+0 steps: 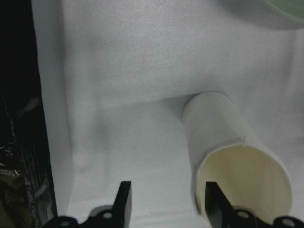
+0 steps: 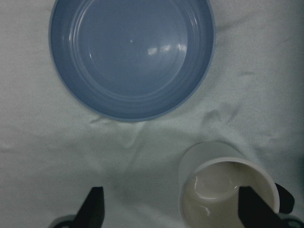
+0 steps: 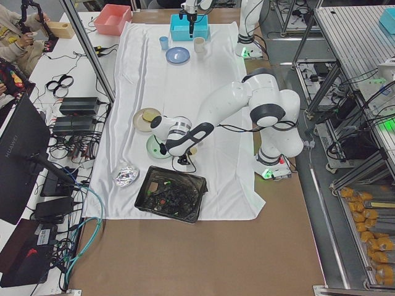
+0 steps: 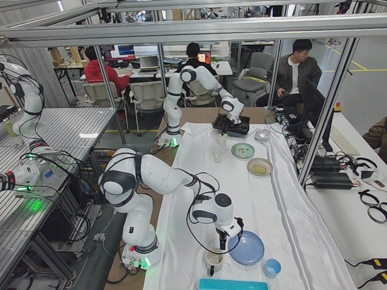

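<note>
My left gripper is open low over the cloth, one finger at the rim of a white cup point(image 1: 213, 118); the black tray point(image 1: 23, 156) is left of it and a green plate point(image 1: 280, 7) above right. My right gripper is open above a white mug point(image 2: 199, 156) with a dark handle, one finger over its mouth; the blue plate point(image 2: 128, 57) lies beyond. Nothing is held.
A tan bowl point(image 3: 139, 126) with a yellow item, a foil dish point(image 3: 125, 174), a small blue cup point(image 3: 164, 42) and a cyan bin point(image 3: 189, 35) share the white cloth. The cloth's middle is largely clear.
</note>
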